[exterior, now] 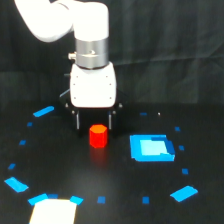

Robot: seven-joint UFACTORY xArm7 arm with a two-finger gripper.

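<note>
A white robot arm comes down from the upper left, its gripper [93, 117] hanging over a red block [98, 137] on the black table. The fingertips are dark and hard to make out, so whether they are open or touching the block is unclear.
A blue square [152, 147] with a pale centre lies to the right. A pale square [52, 213] sits at the front left. Several small blue marks and strips are scattered over the dark surface, which is otherwise clear.
</note>
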